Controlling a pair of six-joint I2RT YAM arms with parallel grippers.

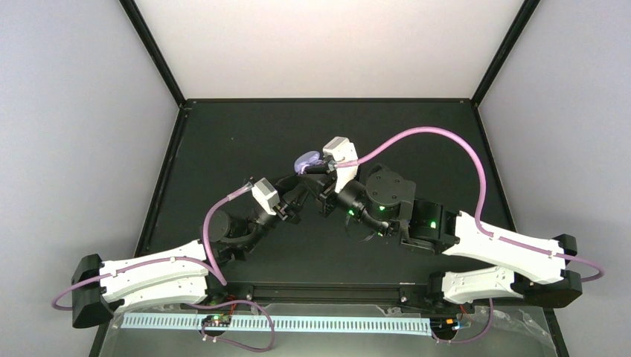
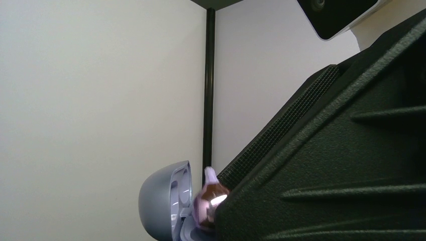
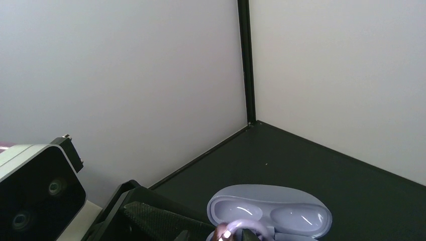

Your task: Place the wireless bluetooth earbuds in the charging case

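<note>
The lavender charging case (image 3: pixel 271 201) shows its open lid in the right wrist view, with two hollows facing me. Its body is mostly hidden below. The case (image 1: pixel 306 160) is held above the table by my left gripper (image 1: pixel 299 177), which is shut on it; the contact itself is hidden. One shiny lavender earbud (image 2: pixel 207 203) sits right against the case's open side in the left wrist view. That earbud (image 3: pixel 246 225) is low in the right wrist view. My right gripper (image 1: pixel 314 169) is at the earbud, its dark fingertips (image 3: pixel 184 236) apart. How deep the earbud sits is hidden.
The left arm's camera housing (image 3: pixel 40 196) is close beside the case. A large dark finger of the right gripper fills much of the left wrist view. The black table (image 1: pixel 245 126) is clear around the arms, with pale walls behind.
</note>
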